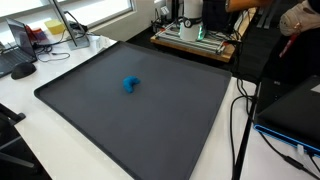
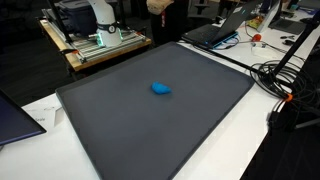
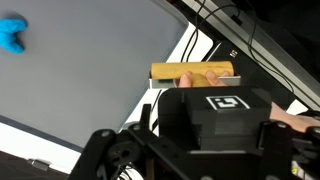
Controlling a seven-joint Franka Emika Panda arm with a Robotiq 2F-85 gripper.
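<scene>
A small blue object [image 1: 131, 84] lies on the dark grey mat [image 1: 130, 125], left of the mat's middle in exterior view 1. Exterior view 2 shows the same blue object [image 2: 160, 88] toward the back of the mat, and the wrist view catches it [image 3: 11, 35] at the upper left. My gripper is at the bottom of the wrist view, away from the blue object. A dark block with a square white marker [image 3: 228, 102] sits by the fingers; whether they grip it is unclear. Neither exterior view clearly shows the gripper.
A person's hand [image 3: 200, 80] is close to my gripper, beside a brown roll-like thing [image 3: 190, 71]. Cables [image 2: 270, 75] run along the table's right side in exterior view 2. A dark laptop [image 1: 20, 38] stands at the far left. Most of the mat is bare.
</scene>
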